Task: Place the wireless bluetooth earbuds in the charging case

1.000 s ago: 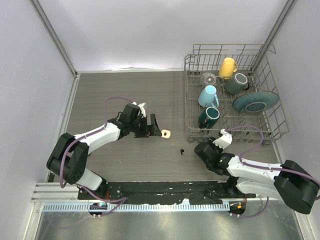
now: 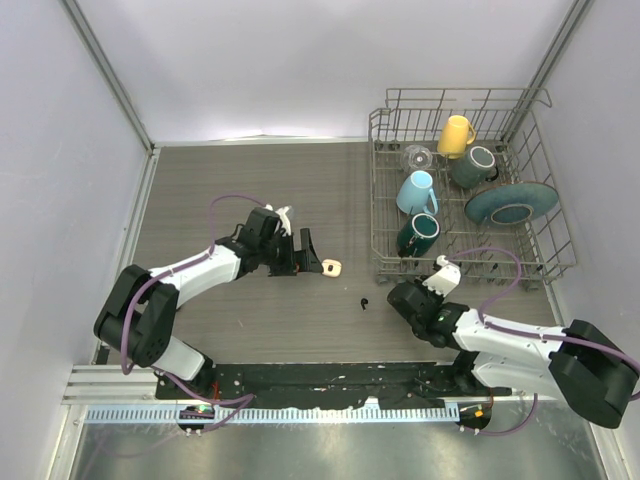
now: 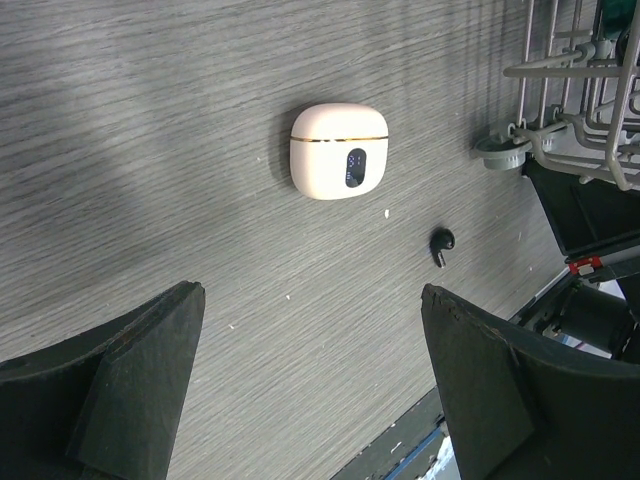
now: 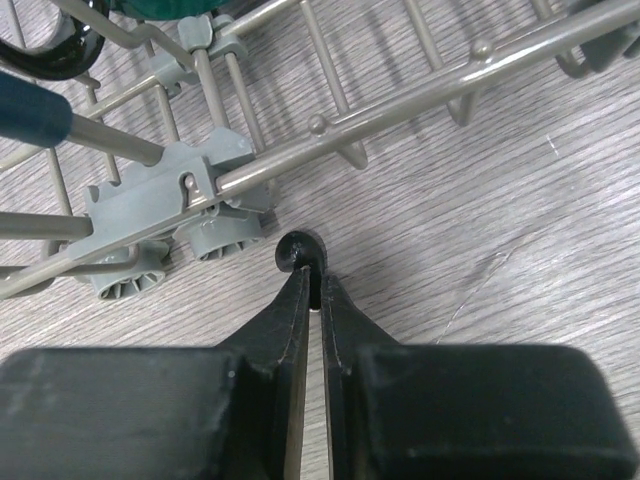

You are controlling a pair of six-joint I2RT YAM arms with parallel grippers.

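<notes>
The cream charging case (image 3: 333, 160) lies on the table with its lid closed, just right of my left gripper (image 2: 309, 248). Seen from the left wrist, that gripper is open, with only table between its fingers. One black earbud (image 3: 442, 243) rests on the table, right of the case and nearer the front edge; from above the earbud (image 2: 364, 303) is a small dark spot. A second black earbud (image 4: 302, 252) is in the tips of my right gripper, which is shut on its stem, the round head showing beyond the fingertips.
A wire dish rack (image 2: 378, 200) holding mugs and a plate fills the back right. Its lower rail (image 4: 350, 132) runs close beyond the right gripper. The table (image 2: 320, 190) is bare behind the case and around the loose earbud.
The right arm has shifted very slightly near the rack's front edge. My left arm, the case and the loose earbud stay where they were.
</notes>
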